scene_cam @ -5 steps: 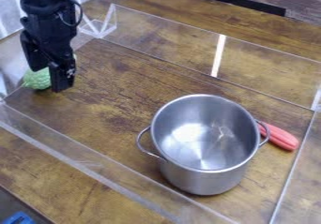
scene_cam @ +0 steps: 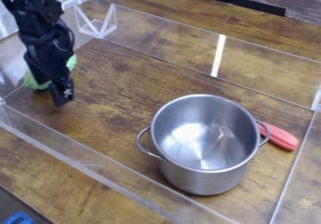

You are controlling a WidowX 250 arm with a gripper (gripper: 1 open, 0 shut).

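My black gripper (scene_cam: 53,89) is at the left of the camera view, low over the wooden surface, around a green object (scene_cam: 39,79) that is mostly hidden behind it. Whether the fingers hold it, I cannot tell. A steel pot (scene_cam: 202,143) with two handles stands at the lower right, with a red object (scene_cam: 279,137) lying just right of it, partly hidden by the pot.
Low clear walls border the wooden work area (scene_cam: 126,97), with a white strip (scene_cam: 219,56) toward the back right. The middle of the surface is clear. A blue item (scene_cam: 15,217) sits at the bottom left corner.
My gripper has moved lower and a little left, over the green object, covering more of it. The pot and red object are unmoved.
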